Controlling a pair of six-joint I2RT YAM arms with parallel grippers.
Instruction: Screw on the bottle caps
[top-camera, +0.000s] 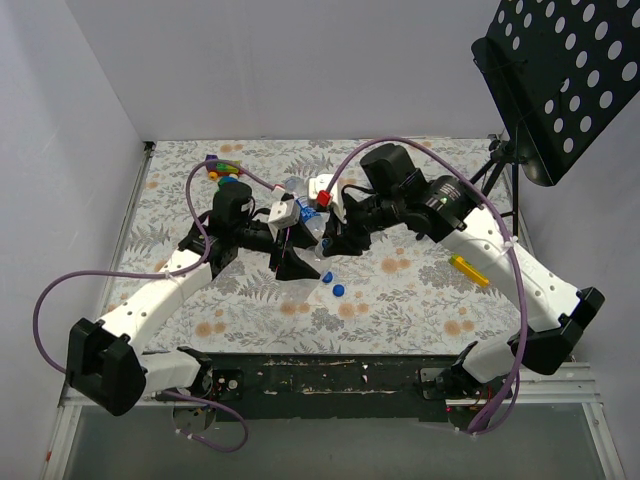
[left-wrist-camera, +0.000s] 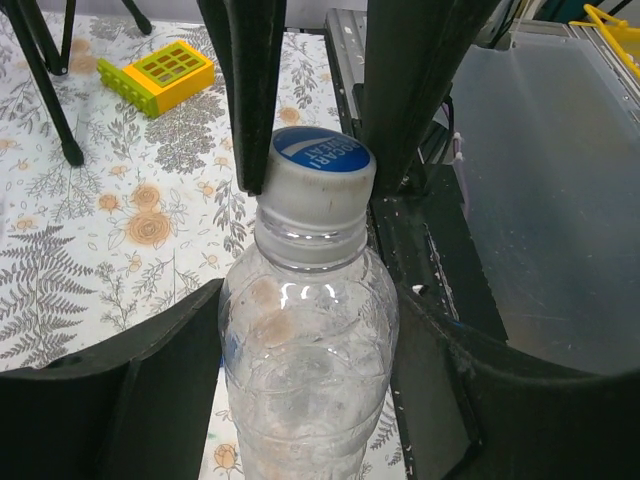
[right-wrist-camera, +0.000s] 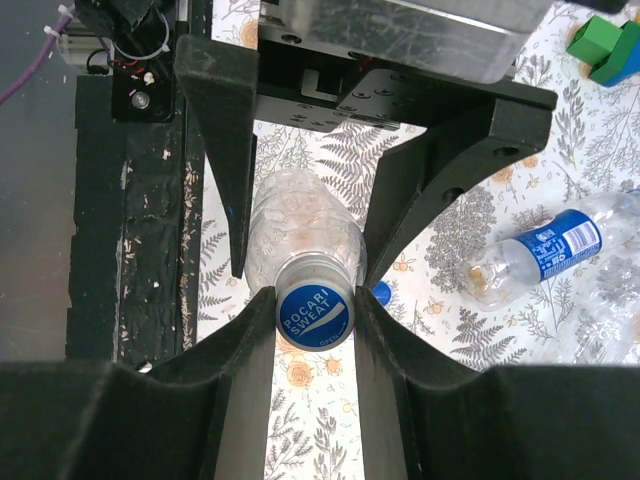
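A clear plastic bottle (left-wrist-camera: 305, 360) is held tilted by my left gripper, which is shut around its body. A white cap with a blue printed top (left-wrist-camera: 318, 165) sits on the bottle's neck; whether it is tight cannot be told. My right gripper is shut on that cap, its fingers (left-wrist-camera: 400, 80) on either side of it in the left wrist view. From above, the two grippers meet over the middle of the table, and the cap is hidden there. Two loose blue caps (top-camera: 339, 290) lie on the cloth just in front.
Another bottle with a blue label (right-wrist-camera: 560, 245) lies on its side behind the grippers. Toy blocks (top-camera: 225, 170) stand at the back left, a yellow piece (top-camera: 467, 270) at the right. A black stand (top-camera: 505, 160) rises at the right back. The front cloth is largely clear.
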